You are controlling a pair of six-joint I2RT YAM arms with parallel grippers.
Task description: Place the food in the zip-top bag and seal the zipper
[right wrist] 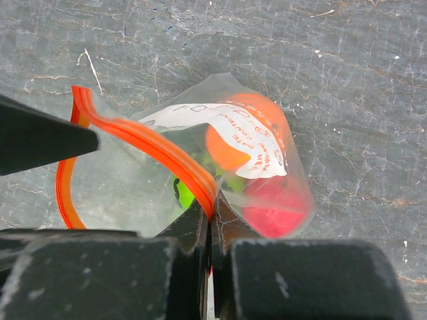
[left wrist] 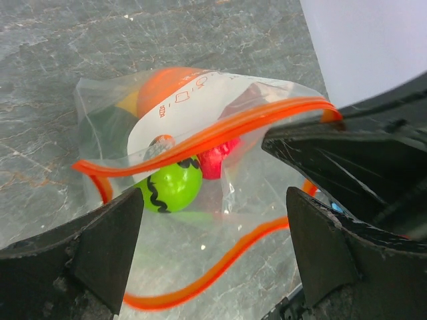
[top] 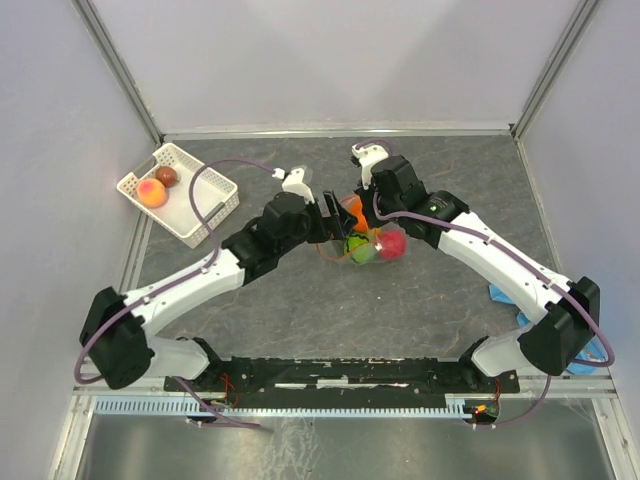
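The clear zip top bag [top: 374,257] has an orange zipper rim [left wrist: 240,121] and lies mid-table, its mouth gaping toward my left gripper. Inside are a green item [left wrist: 175,188], a red item [right wrist: 270,212] and an orange one [right wrist: 257,107]; a bit of yellow shows too. My right gripper is shut on one corner of the orange rim. At the mouth, my left gripper stands open with nothing pinched; its fingers [right wrist: 47,137] straddle the opening in the right wrist view.
A white basket [top: 226,200] at the back left holds a peach [top: 152,193] and a brownish-red fruit [top: 166,176]. Something blue [top: 595,352] lies at the right edge by the right arm. Grey table around the bag is mostly clear.
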